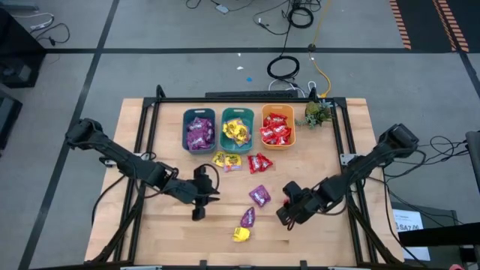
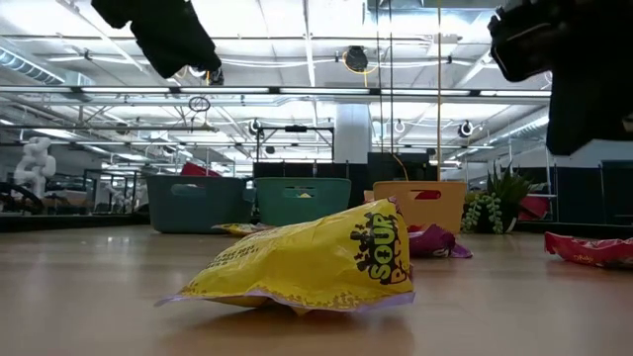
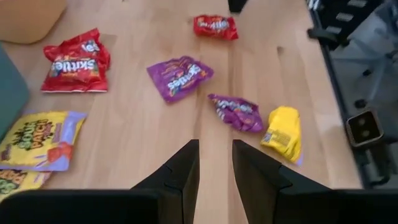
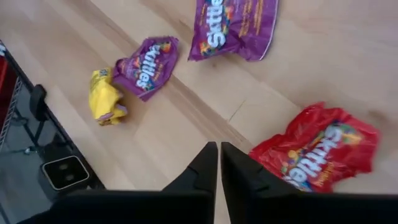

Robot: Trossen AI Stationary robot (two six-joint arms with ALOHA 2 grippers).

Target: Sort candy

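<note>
Near the front of the table lie a purple Skittles bag, a smaller purple Skittles bag and a yellow Sour Patch bag. A red Skittles bag lies just beside the right gripper, whose fingers are shut with nothing between them. From above, that arm mostly covers this red bag. Over the left part of the table hangs the left gripper, open and empty, its fingers apart above bare wood. Another red Skittles bag and two Sour Patch bags lie before the bins.
Three bins stand at the back: a dark blue bin with purple bags, a green bin with yellow ones, an orange bin with red ones. A plant is beside the orange bin.
</note>
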